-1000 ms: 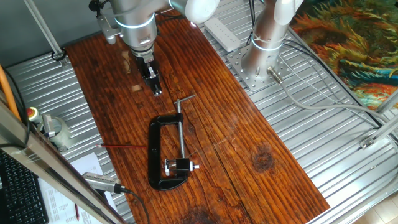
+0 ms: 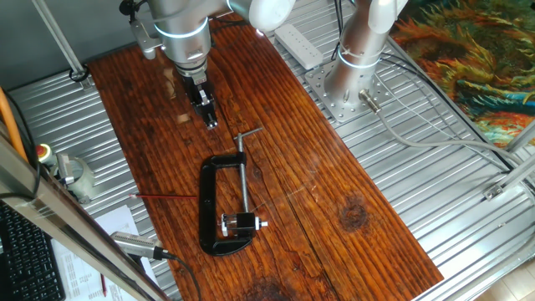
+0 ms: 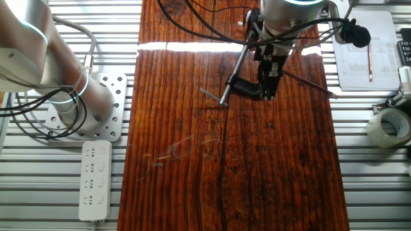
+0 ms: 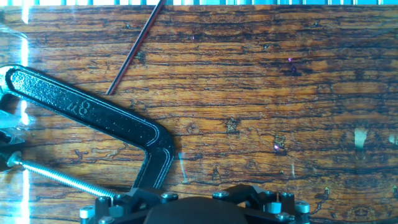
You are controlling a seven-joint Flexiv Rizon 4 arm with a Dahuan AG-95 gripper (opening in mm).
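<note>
A black C-clamp lies flat on the wooden board, its threaded screw running along one side and a sliding handle bar at the end towards my arm. At its other end sits a small black block with pale ends. My gripper points down above the board, a little beyond the clamp's handle end. No object shows in its grasp. In the wrist view the clamp's frame fills the lower left, partly hidden by the gripper's linkage; the fingertips are not visible there. How wide the fingers stand is unclear.
A thin dark-red pencil lies beside the clamp, reaching over the board's edge. A white power strip and the metal arm base stand off the board. A tape roll lies beyond the opposite edge. Much of the board is clear.
</note>
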